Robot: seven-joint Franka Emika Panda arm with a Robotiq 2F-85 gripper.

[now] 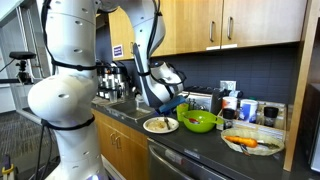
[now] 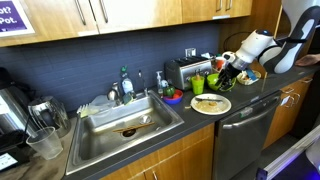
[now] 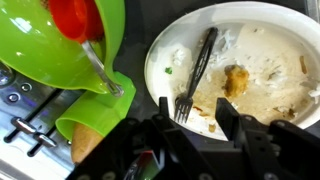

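Note:
Over the counter my gripper points down, its two dark fingers standing apart at the lower edge of the wrist view. Between and just beyond them lies a black fork [image 3: 203,62] on a white plate [image 3: 152,68], tines toward me. Whether a finger touches the fork cannot be told. A browned bit of food [image 3: 236,80] and scattered crumbs share the plate. In exterior view 1 the gripper [image 1: 182,97] hangs above the counter, near the plate [image 1: 148,128] and the green bowl [image 1: 200,121].
Right of the plate, the green bowl [image 3: 125,68] holds a red utensil [image 3: 70,16]. A dish with a carrot [image 1: 252,146] stands farther right on the counter. The sink [image 2: 92,142] and toaster [image 2: 183,72] lie to the other side and behind.

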